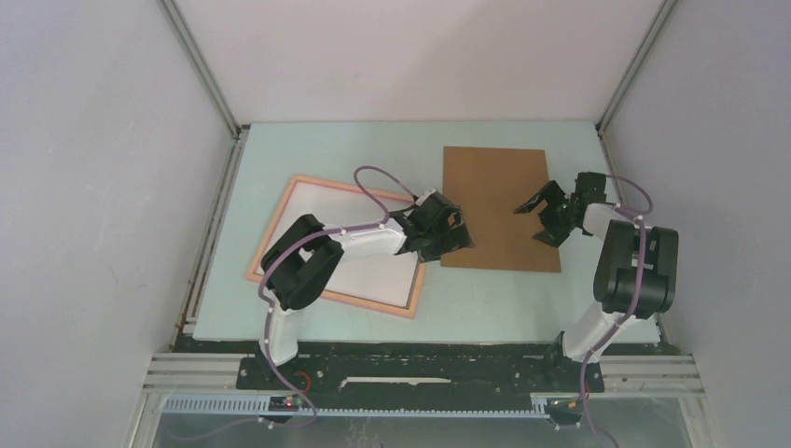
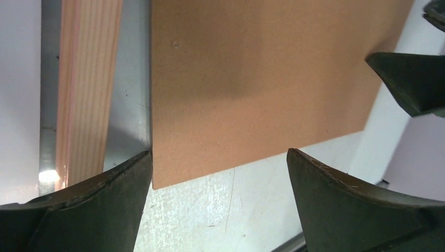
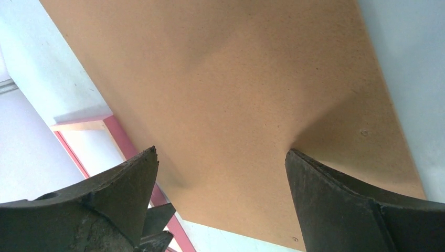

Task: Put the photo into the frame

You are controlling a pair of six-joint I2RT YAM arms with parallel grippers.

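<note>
The wooden photo frame lies at an angle on the left half of the table, a white sheet showing inside it. To its right lies a flat brown board; whether this is the photo's back cannot be told. My left gripper is open at the board's left edge, one fingertip by that edge near the frame's side and the other towards the board's near edge. Open too, my right gripper is low over the board's right part. Neither has anything clamped between its fingers.
My left arm crosses over the frame and hides part of it. The light table is bare in front of the board and behind the frame. White walls stand to both sides and at the back.
</note>
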